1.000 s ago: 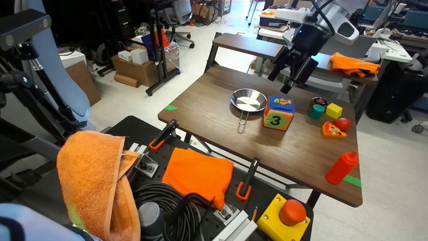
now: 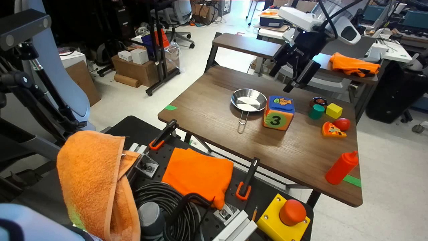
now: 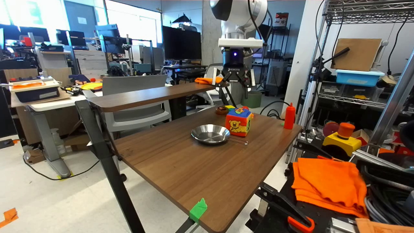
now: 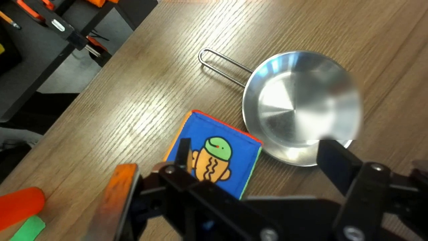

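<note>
My gripper (image 2: 283,83) hangs open above the far side of the wooden table, apart from everything on it. Nothing is between its black fingers. Below it stands a soft cube (image 2: 279,112) with a blue top and a number 3 on one side. A shiny metal pan (image 2: 249,100) sits right beside the cube, its wire handle pointing toward the near table edge. In the wrist view, the gripper's left finger covers part of the cube (image 4: 218,148), and the right fingertip overlaps the rim of the pan (image 4: 295,108).
A green cup (image 2: 316,112), yellow block (image 2: 333,110), red ball (image 2: 342,124) and pizza slice (image 2: 333,130) cluster at the right. Near the front right corner stands a red bottle (image 2: 341,168). The left part of the table (image 2: 208,96) is clear.
The gripper has shifted slightly right and its tilt has changed a little in exterior view 1. The cube, the pan and the other tabletop objects are where they were.
</note>
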